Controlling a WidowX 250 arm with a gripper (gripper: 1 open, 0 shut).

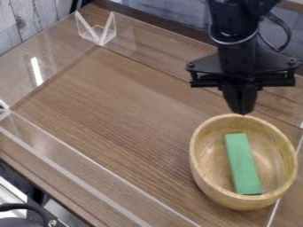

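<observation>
My black gripper (pixel 243 99) hangs over the right part of the wooden table, its body filling the upper right of the view, just above and behind a tan bowl (pixel 211 182). The fingertips are small and dark, and nothing shows between them; they look shut. A green rectangular block (pixel 242 162) lies lengthwise inside the bowl, below the gripper.
The wooden table (pixel 106 124) is clear across the left and middle. A clear wire-like or plastic holder (pixel 97 27) stands at the back left. Black cables show at the lower left edge.
</observation>
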